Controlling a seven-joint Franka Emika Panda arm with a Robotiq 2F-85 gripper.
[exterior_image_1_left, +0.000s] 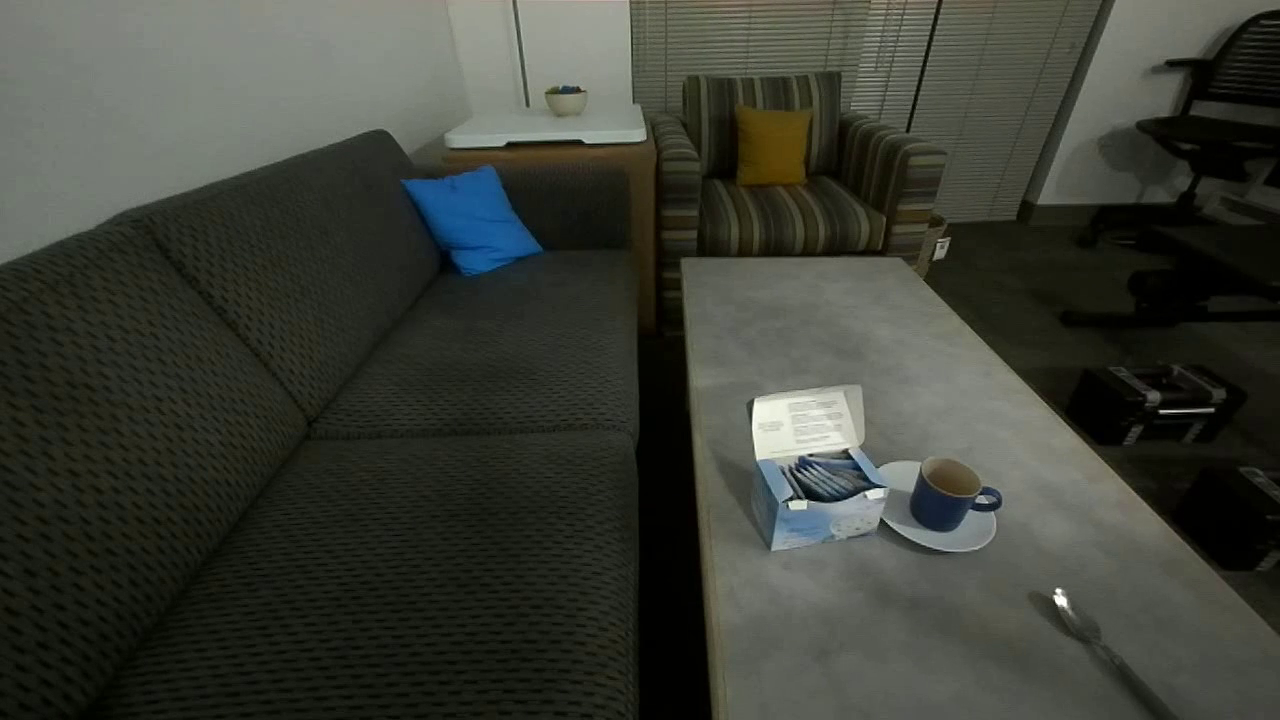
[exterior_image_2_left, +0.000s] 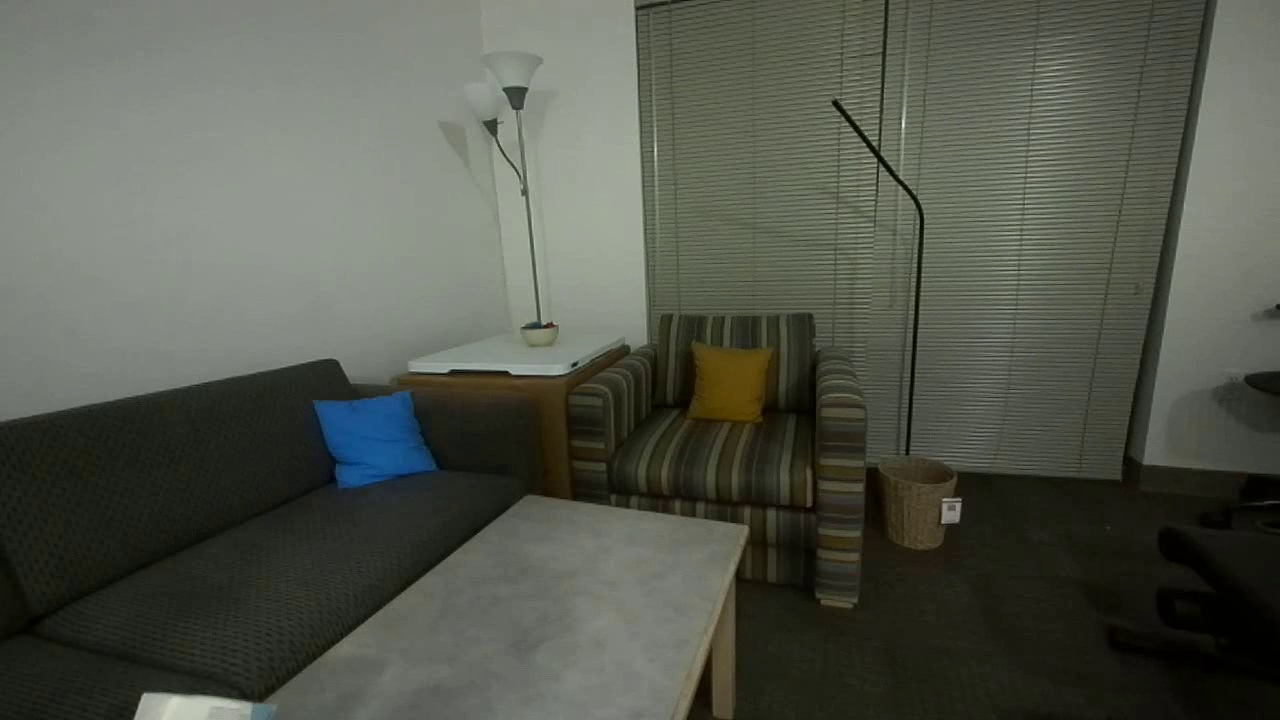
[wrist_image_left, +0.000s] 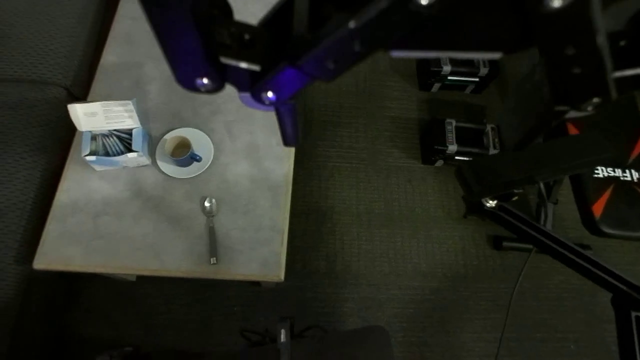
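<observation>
On the grey coffee table, a blue mug (exterior_image_1_left: 944, 493) stands upright on a white saucer (exterior_image_1_left: 974, 536). Left of it is an open light-blue box (exterior_image_1_left: 825, 524) packed with sachets, its lid raised. A metal spoon (exterior_image_1_left: 1105, 652) lies near the table's right edge. In the wrist view the mug (wrist_image_left: 181, 152), saucer (wrist_image_left: 184, 170), box (wrist_image_left: 114, 161) and spoon (wrist_image_left: 211, 227) are seen from above. My gripper shows dark and partly cut off at the top of that view; it is open, and nothing shows held in it. Neither exterior view includes it.
The table (exterior_image_1_left: 804, 324) is bare beyond the box. A dark sofa (exterior_image_1_left: 396, 528) with a blue pillow (exterior_image_1_left: 476, 220) runs along its left side; a striped armchair (exterior_image_1_left: 780, 216) with a yellow pillow (exterior_image_1_left: 773, 145) stands behind. Black cases (wrist_image_left: 462, 141) sit on the floor.
</observation>
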